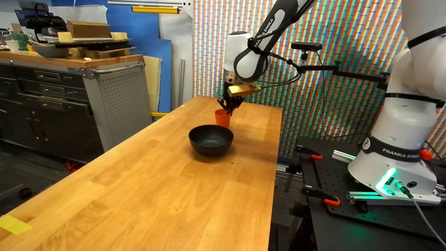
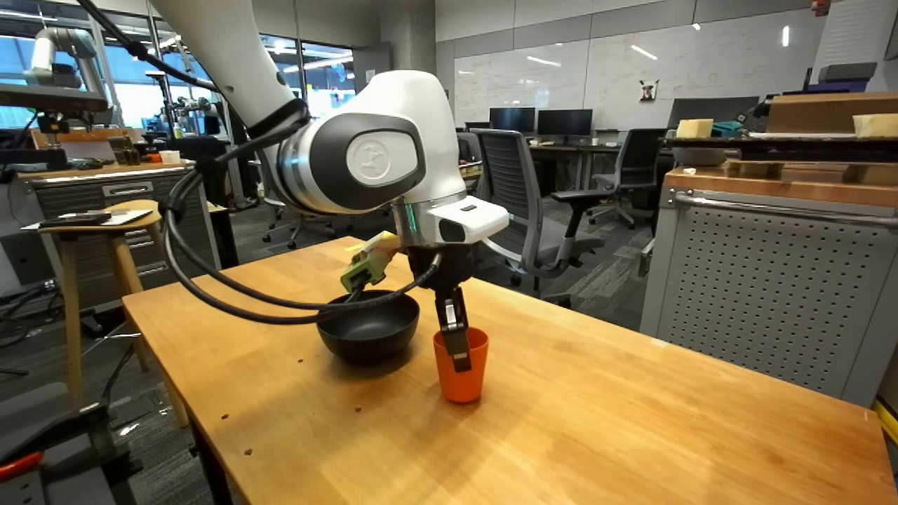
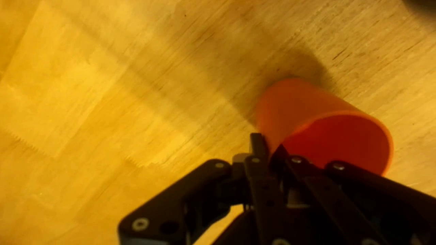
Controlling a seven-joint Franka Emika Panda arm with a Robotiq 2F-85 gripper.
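An orange cup (image 3: 300, 104) stands on the wooden table, its open mouth toward the camera in the wrist view. My gripper is shut on the near wall of the cup, one finger inside the rim and the other outside. In the second exterior view the cup (image 2: 462, 383) is upright, and a dark finger (image 2: 455, 337) lies against its outer side. The first exterior view has the gripper (image 1: 228, 112) at the rim of the cup (image 1: 222, 120). The cup's base touches the table.
Close to the cup sits a black bowl (image 1: 211, 142), with nothing visible in it. The wooden table (image 1: 167, 188) is bare around both, with a strip of yellow tape (image 1: 14, 224) at its near corner. An office chair (image 2: 534, 202) stands beyond the table's edge.
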